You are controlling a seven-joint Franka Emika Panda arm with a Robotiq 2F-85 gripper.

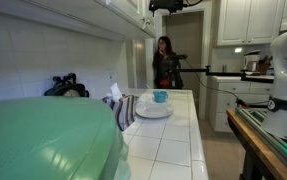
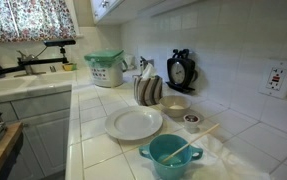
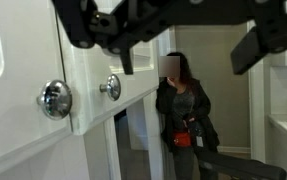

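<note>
My gripper is open in the wrist view, its dark fingers wide apart with nothing between them. It hangs high beside the upper cabinets, and in exterior view 1 it shows only as a dark shape at the top edge. To its left in the wrist view are white cabinet doors with two round metal knobs, a nearer knob (image 3: 55, 100) and a farther knob (image 3: 111, 88). Both doors look shut. Below, on the tiled counter, exterior view 2 shows a teal two-handled pot (image 2: 171, 166) with a utensil in it and a white plate (image 2: 123, 125).
Farther along the counter are a bowl (image 2: 175, 106), a small cup (image 2: 191, 123), a striped cloth holder (image 2: 147, 91), a black clock-like item (image 2: 182, 72) and a green-lidded basket (image 2: 107, 74). A person (image 3: 183, 105) stands in the doorway.
</note>
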